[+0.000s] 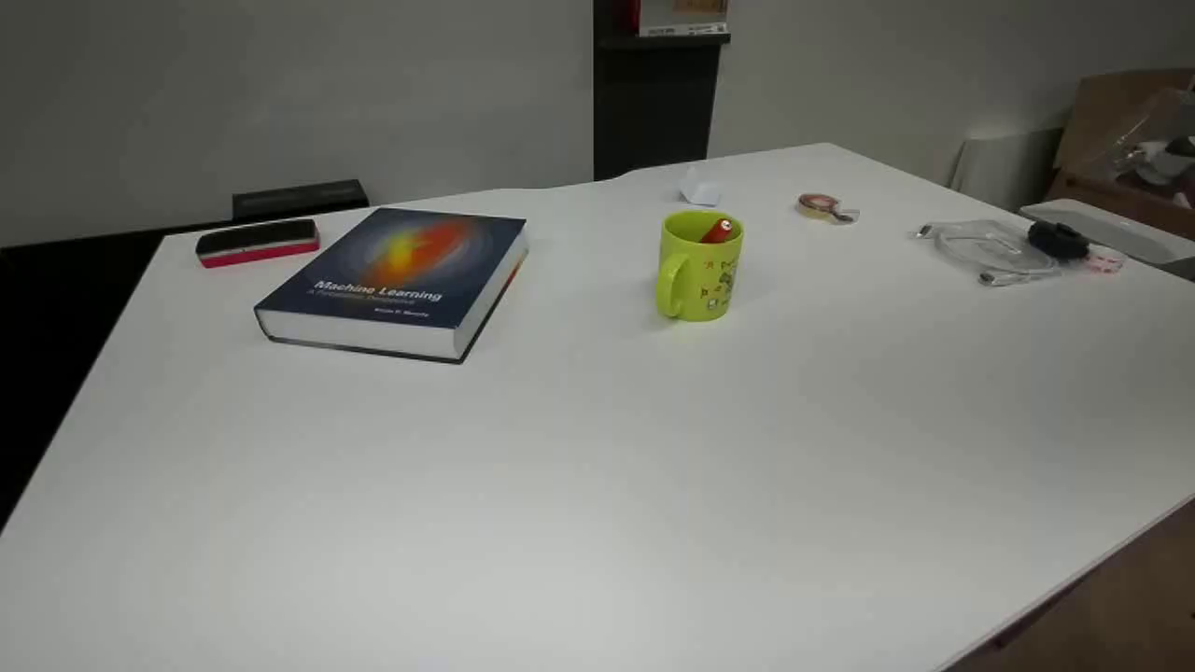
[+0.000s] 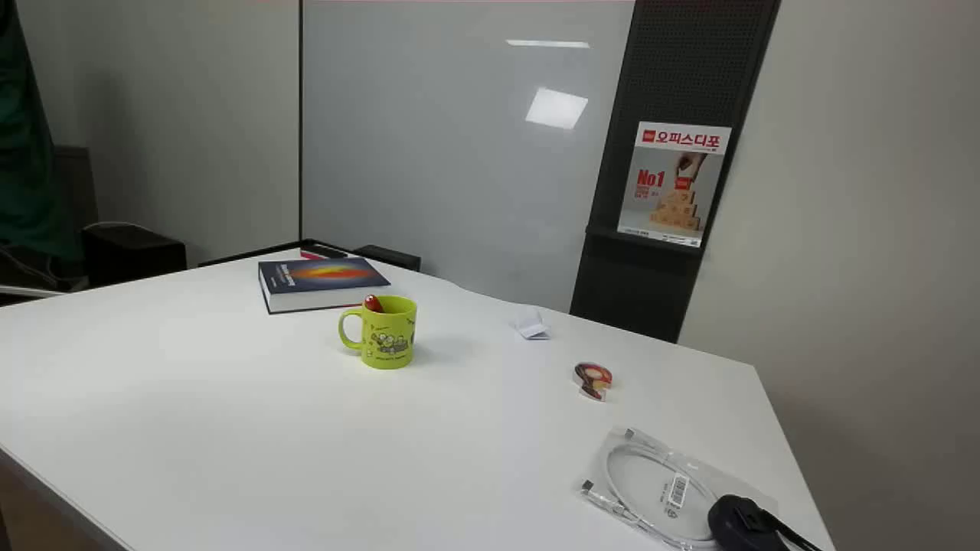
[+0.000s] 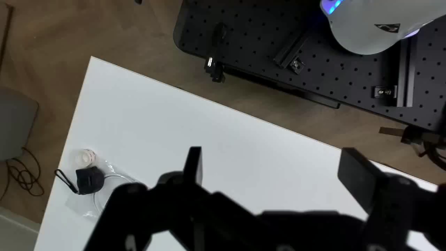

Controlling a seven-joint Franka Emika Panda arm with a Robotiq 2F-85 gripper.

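Note:
My gripper stands open above the white table (image 3: 234, 142), its two black fingers wide apart with only bare tabletop seen between them. Neither exterior view shows it. A yellow-green mug (image 1: 700, 286) with printed figures sits upright on the table, and a red-tipped object (image 1: 719, 231) pokes up inside it. In the second exterior view the mug (image 2: 388, 341) has its handle to the left. To the left of the mug in the first exterior view lies a thick dark blue book (image 1: 358, 252) titled Machine Learning. The wrist view shows neither the mug nor the book.
A black-and-red eraser (image 1: 258, 243) lies beyond the book. Crumpled paper (image 1: 700, 189), a tape roll (image 1: 820, 205), and a bagged cable (image 1: 991, 248) beside a black tape measure (image 3: 90, 180) lie toward the other side. The table's front and middle are clear.

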